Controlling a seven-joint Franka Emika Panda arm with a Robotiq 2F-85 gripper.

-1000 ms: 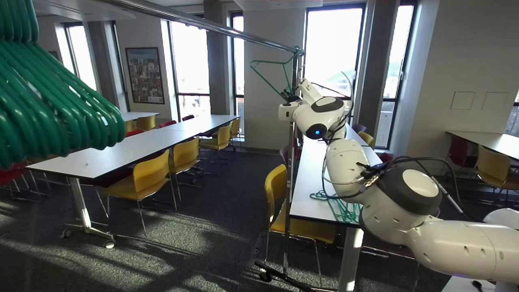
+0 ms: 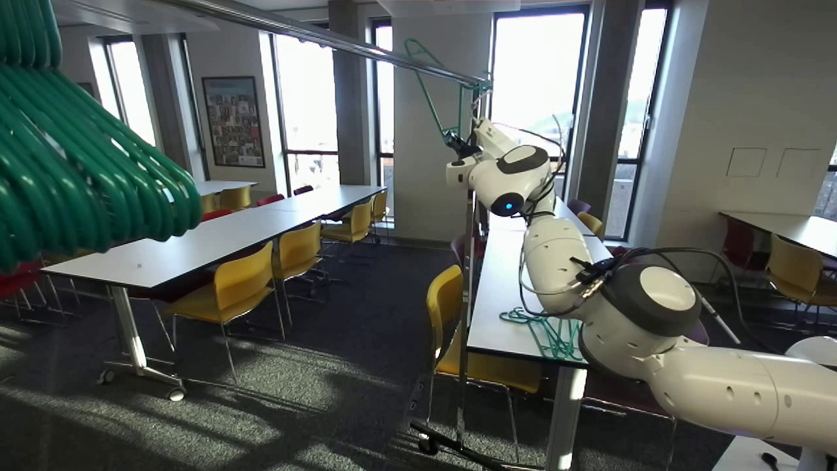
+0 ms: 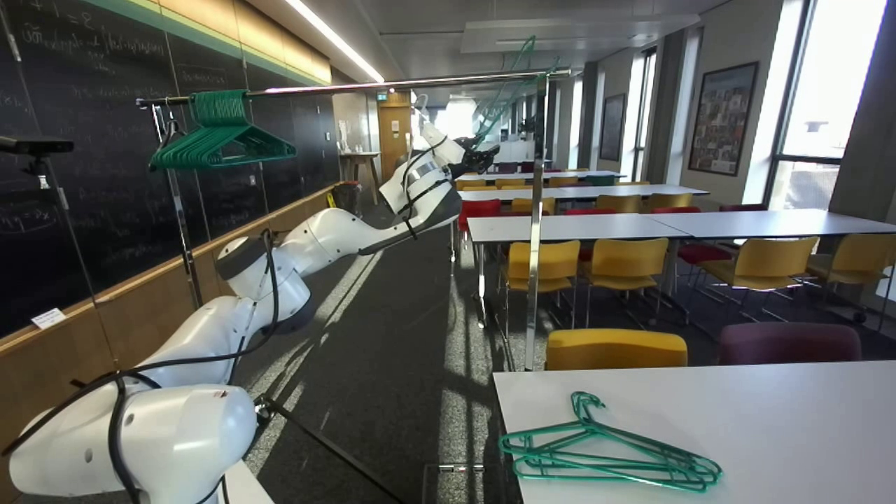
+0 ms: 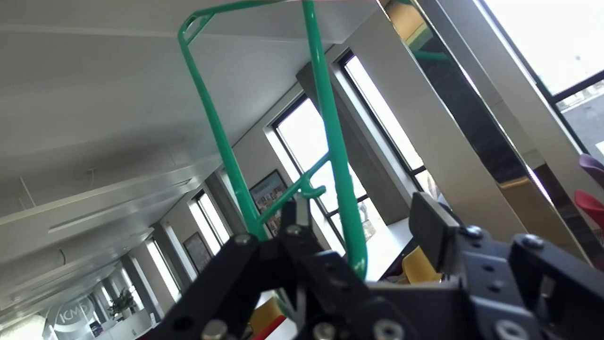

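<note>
A green hanger (image 2: 428,98) stands tilted at the far end of the rail (image 2: 345,43), one corner rising above it. In the wrist view the hanger (image 4: 338,164) runs down to my gripper, whose fingers stand apart. One bar's end lies within the gap, nearer the left finger, with clear space to the right finger (image 4: 430,226). Another part of the frame passes behind the left finger. My gripper (image 3: 480,157) is below the rail in exterior view 2. Whether the hanger's hook sits on the rail is hard to tell.
Several green hangers (image 3: 225,138) hang bunched at the rail's other end. More green hangers (image 3: 605,449) lie on the near white table (image 3: 798,420). The rack's upright post (image 3: 535,252) stands close beside my gripper. The rail's middle is bare.
The hanger has swung upward, its outer corner moving from below the rail to above it. My gripper has shifted slightly left and up, and the arm has moved a little.
</note>
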